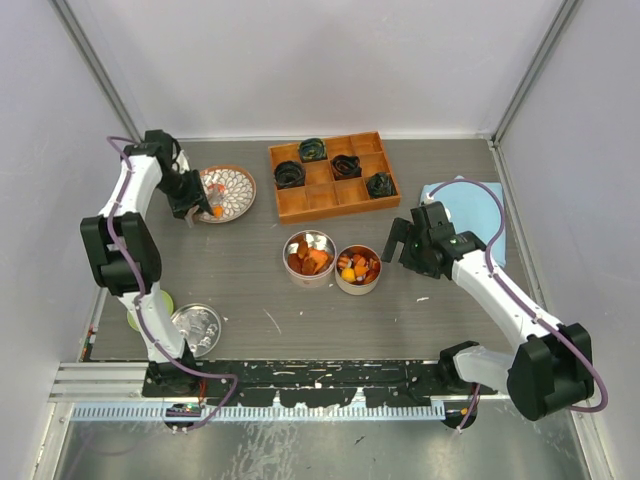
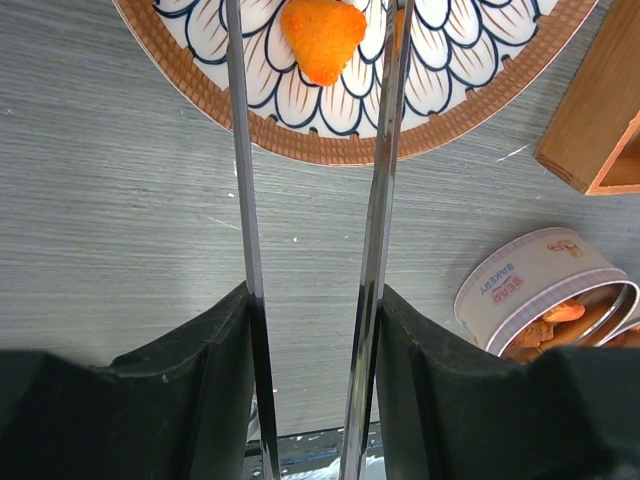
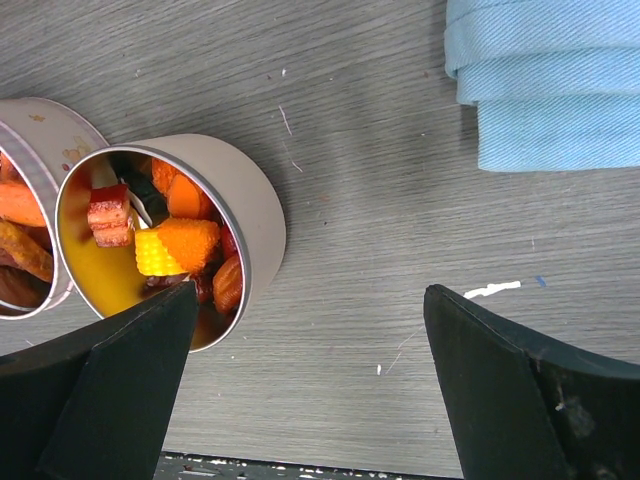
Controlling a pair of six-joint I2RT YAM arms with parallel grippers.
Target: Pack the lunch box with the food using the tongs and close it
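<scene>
Over the patterned plate [image 1: 232, 187] at the back left, my left gripper [image 1: 203, 212] stands open, its long metal fingers [image 2: 250, 180] apart. Between them in the left wrist view an orange food piece [image 2: 322, 40] lies on the plate; a second orange bit is partly covered by the right finger. The fingertips run to that view's top edge. Two round containers stand side by side mid-table: one [image 1: 311, 280] with brownish-orange food, one [image 1: 359, 288] with mixed vegetables. My right gripper [image 1: 393, 240] is open and empty, to the right of the vegetable container [image 3: 245, 190].
A wooden divided box [image 1: 300, 208] holding several dark cups stands at the back. A light blue cloth [image 1: 478, 215] lies at the right, a silver lid-like disc [image 1: 197, 330] at the front left, beside a partly hidden green item [image 1: 164, 303]. The front middle is clear.
</scene>
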